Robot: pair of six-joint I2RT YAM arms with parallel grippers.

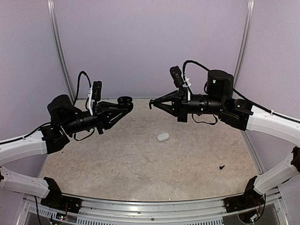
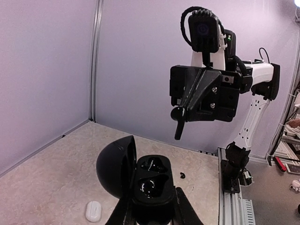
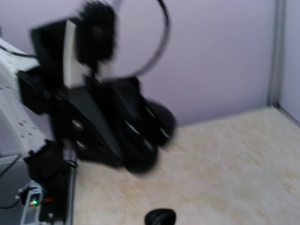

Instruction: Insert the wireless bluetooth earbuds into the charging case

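Observation:
The black charging case [image 2: 152,180] stands with its rounded lid [image 2: 112,168] open, and my left gripper [image 1: 124,110] is shut on it. Two glossy wells show in its top; both look empty. Opposite, in the top view, my right gripper [image 1: 155,102] is shut on a small black earbud [image 1: 150,104] at its fingertips, with the stem hanging down. That earbud [image 2: 178,121] is above and to the right of the case in the left wrist view, clear of it. A second black earbud [image 1: 221,167] lies on the table at the right.
A white rounded object [image 1: 163,137] lies on the table [image 1: 140,164] below the gap between the grippers. Most of the tabletop is bare. Pale walls [image 1: 150,51] enclose the back and sides.

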